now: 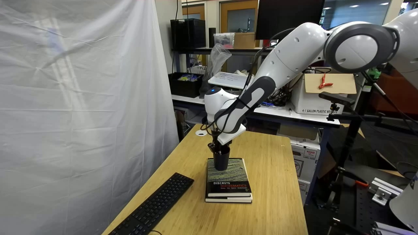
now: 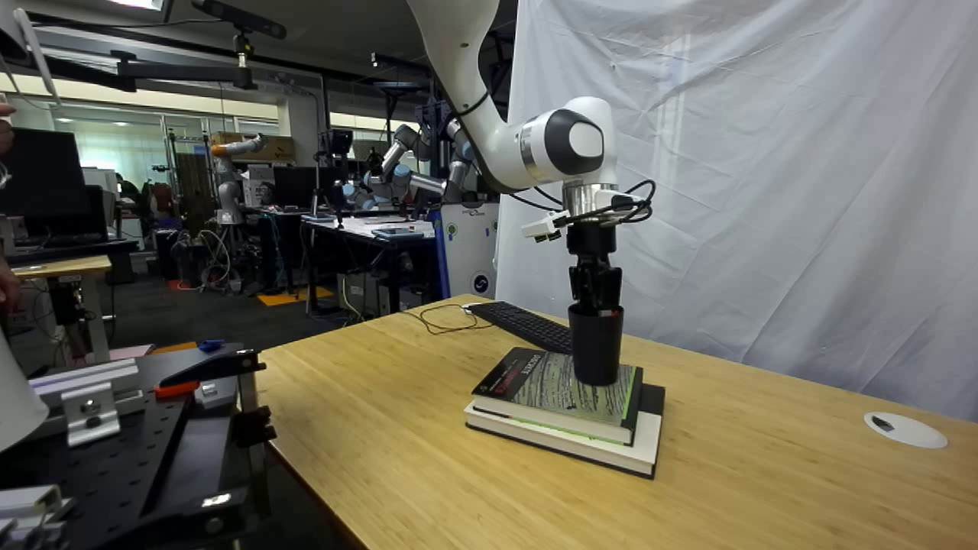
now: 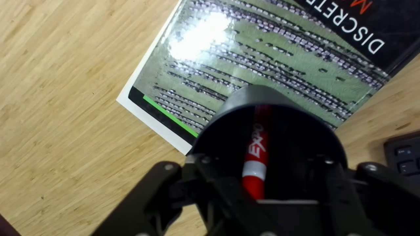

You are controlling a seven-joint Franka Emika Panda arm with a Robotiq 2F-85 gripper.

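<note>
A black cup (image 2: 596,353) stands upright on the upper book (image 2: 559,389), titled Discrete Mathematics. Inside the cup leans a red Expo marker (image 3: 256,153), seen from above in the wrist view. My gripper points down right at the cup's mouth, its fingertips at or just inside the rim; how deep they reach is hard to see. The fingers stand part open, one dark finger on each side of the marker, with a gap visible between. The marker's lower end is lost in the cup's shadow.
Under the upper book lies a second book (image 2: 568,444) with white page edges. A black keyboard (image 1: 156,203) rests along the table's left side in exterior view 1. The wooden table (image 1: 270,172) is bare to the right of the books.
</note>
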